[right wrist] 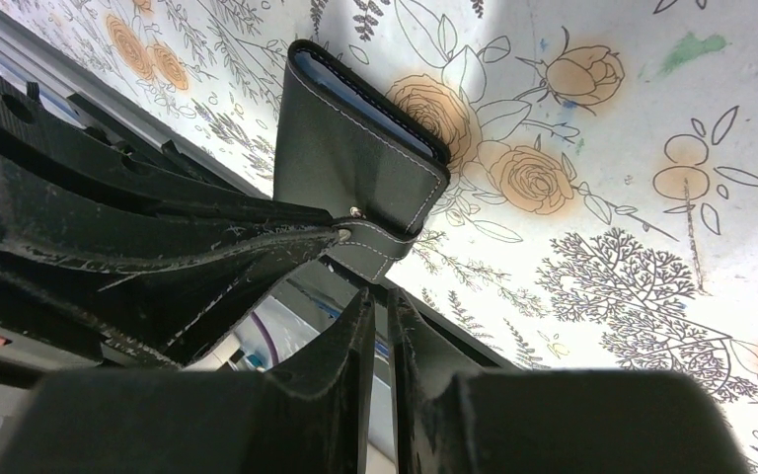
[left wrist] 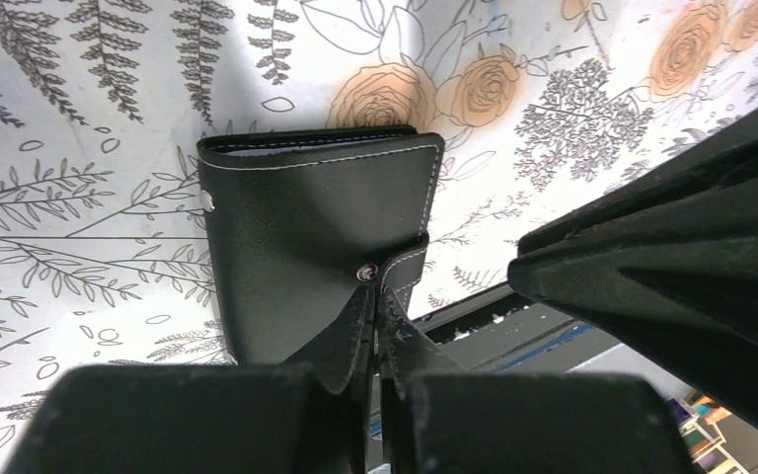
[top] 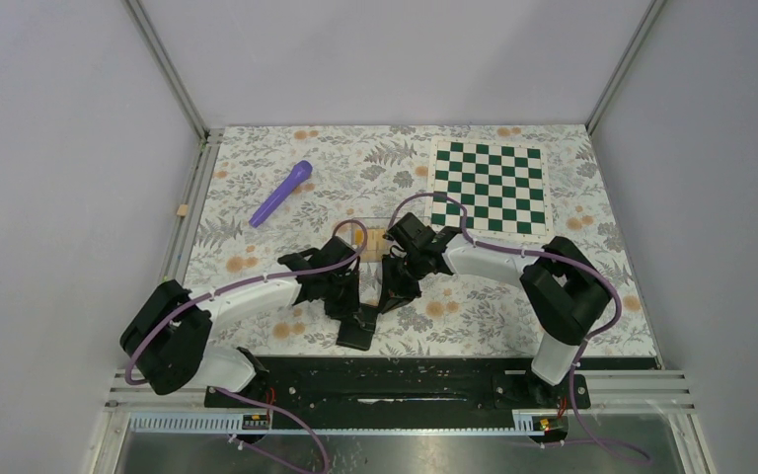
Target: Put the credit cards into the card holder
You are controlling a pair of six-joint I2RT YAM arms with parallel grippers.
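Note:
The black card holder (top: 354, 338) lies folded on the table near its front edge. Its strap (left wrist: 409, 265) crosses the right edge beside a metal snap (left wrist: 366, 272). My left gripper is shut, its tips at the strap and snap; whether any strap edge is pinched does not show. Just right of the holder, the right gripper is shut, with nothing visible between its fingers. Pale layers show inside the holder's (right wrist: 360, 148) open top edge. Yellowish, card-like pieces (top: 374, 239) lie farther back, partly hidden by the arms.
A purple microphone-shaped object (top: 281, 194) lies at the back left and a green-and-white checkered board (top: 490, 188) at the back right. Both grippers are close together. Free table extends to the right front.

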